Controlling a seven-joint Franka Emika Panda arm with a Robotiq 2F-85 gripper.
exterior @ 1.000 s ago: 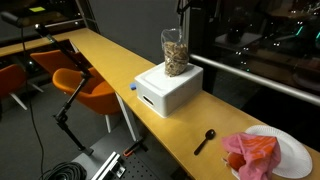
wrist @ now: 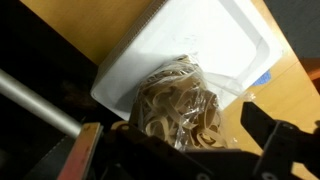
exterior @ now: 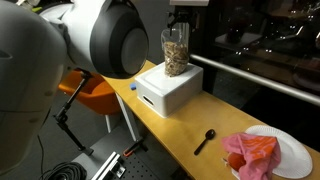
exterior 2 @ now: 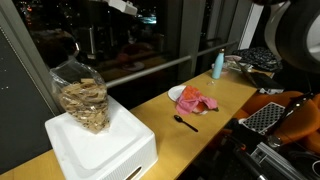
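Note:
A clear plastic bag of brown, curled pieces (exterior: 176, 54) stands upright on a white box (exterior: 167, 90). In the second exterior view, the same bag (exterior 2: 85, 103) rests on the box's top (exterior 2: 65, 140). The wrist view looks down over the bag (wrist: 178, 100) and the white box (wrist: 215, 35). There my gripper is open, its dark fingers wide apart on either side of the bag in the picture. How far above the bag they are, I cannot tell.
A pink cloth (exterior: 258, 152) lies partly over a white plate (exterior: 290, 155). Nearby is a dark spoon (exterior: 205, 141). A blue bottle (exterior 2: 218, 64) stands at the table's far end. Orange chairs (exterior: 97, 98) stand beside the table, and a window rail (exterior: 260, 78) runs behind it.
The large arm section in the upper left of the first exterior view has swung and now fills more of the left side. Bag, box, cloth and spoon have stayed put.

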